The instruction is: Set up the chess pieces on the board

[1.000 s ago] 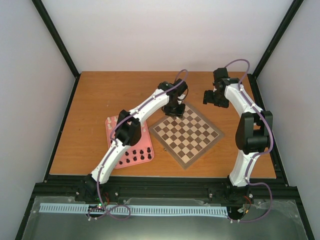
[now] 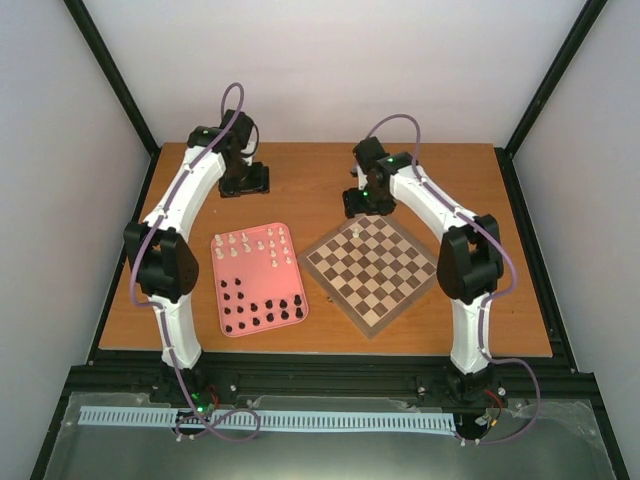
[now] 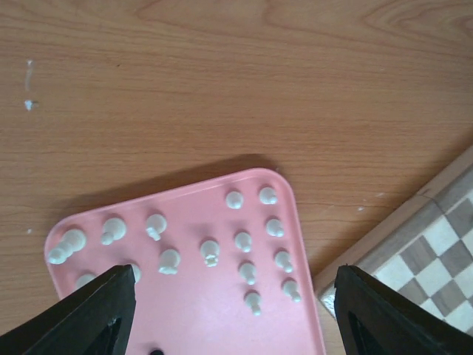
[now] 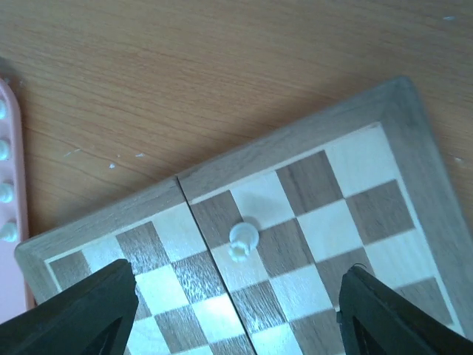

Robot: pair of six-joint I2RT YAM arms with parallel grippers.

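One white piece [image 4: 242, 240] stands upright near the far edge of the wooden chessboard [image 2: 395, 320]. My right gripper hangs above that part of the board, fingers apart, the piece seen between its fingers but not gripped. Up at the far left, my left gripper is open and empty, above the far end of the pink tray [image 2: 230, 340]. White pieces [image 3: 211, 251] stand in the tray's far half in the left wrist view. Several black pieces [image 2: 269, 304] fill its near half in the top view.
The tray's right rim lies close to the board's left corner [image 3: 329, 296]. Bare table [image 2: 300, 180] stretches behind both, and more free tabletop [image 2: 480, 310] lies right of the board.
My left gripper has swung left from over the board to behind the tray. The white piece stays on the board. My right gripper has moved left from the table's right side to the board.
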